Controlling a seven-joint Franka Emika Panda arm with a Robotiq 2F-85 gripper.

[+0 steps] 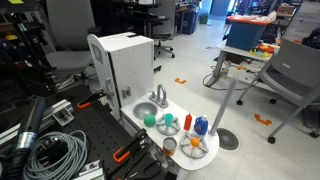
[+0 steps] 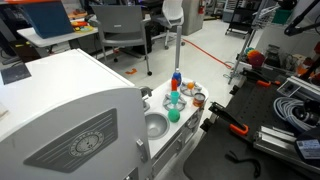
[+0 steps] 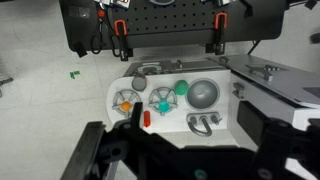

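Observation:
My gripper is open in the wrist view, its two dark fingers wide apart at the lower edge with nothing held between them. Below it lies a white toy kitchen counter with a round sink [image 3: 203, 94] and a faucet [image 3: 205, 124]. A green piece [image 3: 181, 88] sits beside the sink, and a teal piece [image 3: 164, 105] rests on a burner. On another burner is an orange piece [image 3: 127, 106]; a red bottle [image 3: 147, 118] is near it. In exterior view 1, a blue item [image 1: 201, 125] stands behind the orange one, and a metal can [image 1: 169, 146] at the near edge.
A tall white cabinet [image 1: 125, 70] rises at the counter's end. Alongside is a black table with orange-handled clamps [image 1: 130, 150] and a coil of grey cable [image 1: 58, 157]. Chairs and a blue-topped cart [image 1: 250, 33] stand beyond, with open floor between.

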